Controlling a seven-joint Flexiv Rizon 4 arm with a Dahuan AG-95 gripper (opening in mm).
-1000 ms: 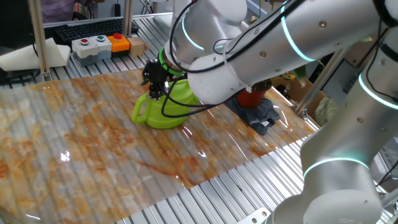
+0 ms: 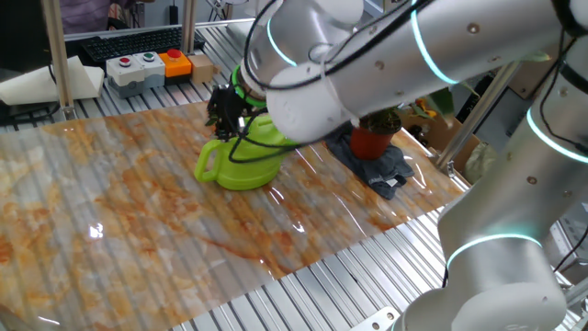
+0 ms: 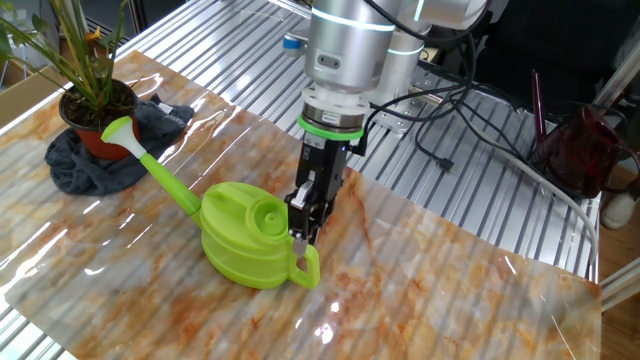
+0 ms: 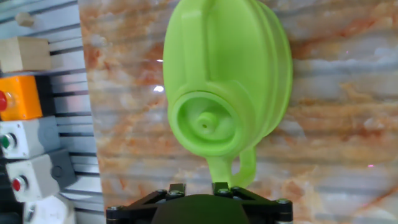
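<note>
A lime green watering can stands upright on the marble-patterned sheet, its spout with a pale head pointing towards the potted plant. Its loop handle is at the opposite end. My gripper points down at the handle end, close above the can. In the wrist view the two fingertips of my gripper stand apart, with a gap between them. There the handle appears just beyond and to the right of that gap. Whether a finger touches the can is unclear. In exterior view 1 the arm covers the spout.
A potted plant sits on a dark cloth by the spout. Control boxes with buttons and a wooden block line the far edge. A dark red watering can stands beyond the sheet. The sheet's left side is clear in exterior view 1.
My arm has shifted slightly to the left in exterior view 1, and its hanging cable has swung. The gripper has turned or tilted a little above the can. The green can has not moved.
</note>
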